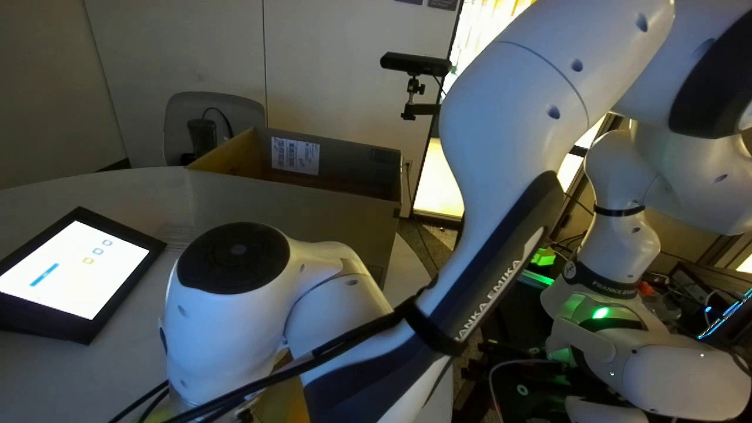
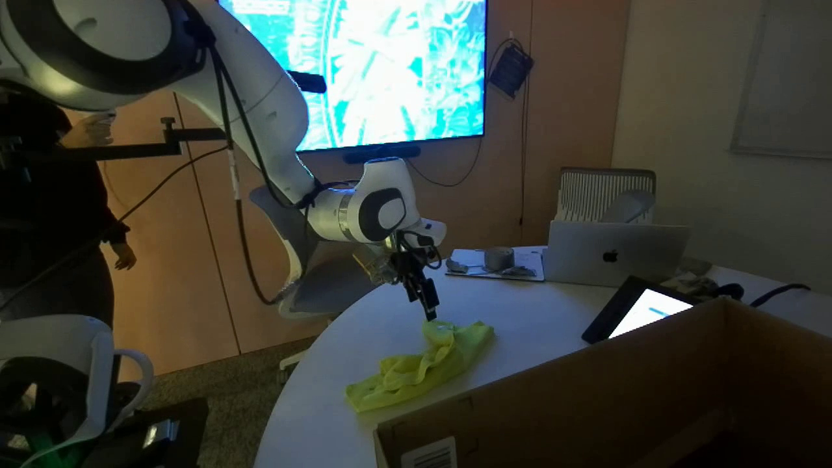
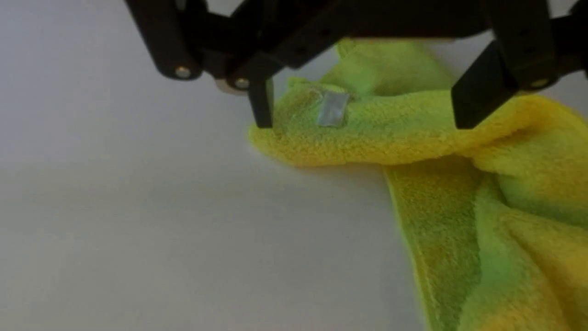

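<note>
A yellow-green towel (image 2: 413,370) lies crumpled on the white round table, stretched out towards the cardboard box. My gripper (image 2: 429,305) points down at the towel's far end. In the wrist view, a folded end of the towel (image 3: 375,132), with a small pale tag (image 3: 333,108), lies between and below the fingers. The gripper is open, its fingertips wide apart on either side of that fold. Whether the fingers touch the cloth cannot be told. Exterior view 1 has the fingers hidden behind the arm.
An open cardboard box (image 2: 546,405) stands close beside the towel. A lit tablet (image 1: 77,271), a laptop (image 2: 616,253) and a clipboard with a tape roll (image 2: 499,259) are also on the table. Bare tabletop (image 2: 327,390) shows left of the towel.
</note>
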